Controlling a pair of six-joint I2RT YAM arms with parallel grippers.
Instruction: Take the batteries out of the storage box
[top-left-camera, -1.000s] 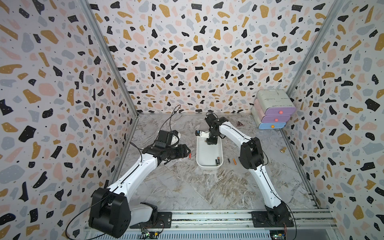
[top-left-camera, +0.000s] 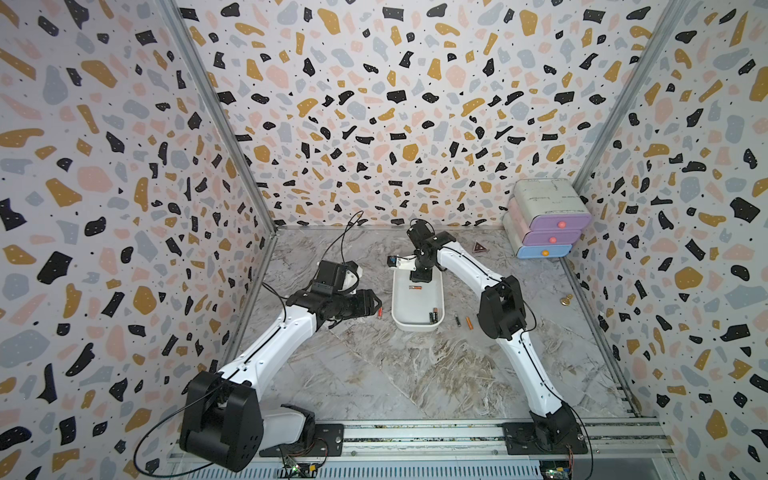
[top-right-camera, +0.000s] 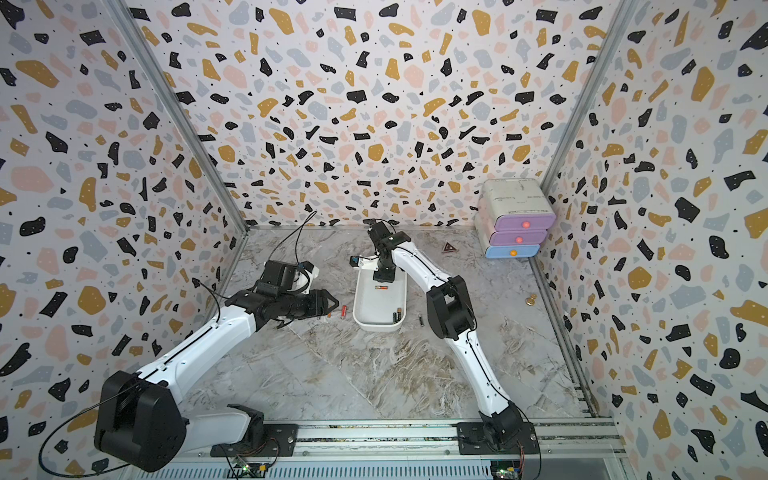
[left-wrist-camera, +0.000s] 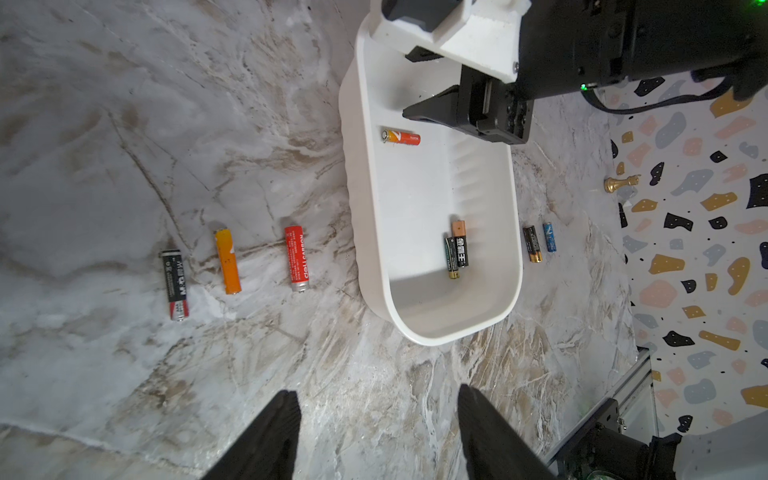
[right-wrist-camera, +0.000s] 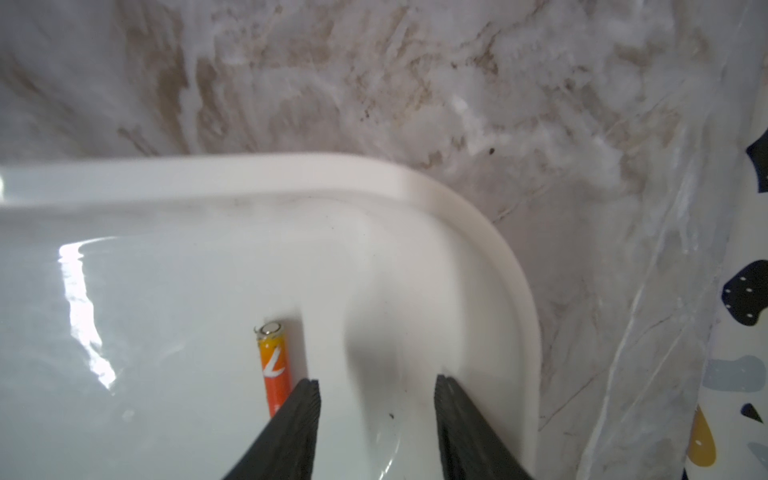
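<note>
The white storage box (left-wrist-camera: 368, 240) holds an orange-red battery (left-wrist-camera: 401, 137) near its far end and two dark batteries (left-wrist-camera: 457, 244) at the near end. My right gripper is over the far end, apart-fingered with empty space between, just beside the orange-red battery (right-wrist-camera: 274, 368). My left gripper stands open and empty left of the box. Outside, left of the box, lie a red (left-wrist-camera: 297, 256), an orange (left-wrist-camera: 227, 260) and a black battery (left-wrist-camera: 175, 284); black (left-wrist-camera: 532, 243) and blue (left-wrist-camera: 549, 237) batteries lie to the right.
A stack of coloured drawers (top-left-camera: 548, 216) stands at the back right. A gold piece (left-wrist-camera: 620, 183) lies at the right edge. The marble table (top-left-camera: 424, 376) is clear in front of the box.
The right gripper has risen slightly and shifted back-left. The box has moved a little toward the back, and the orange-red battery has come into view. The left arm is almost still.
</note>
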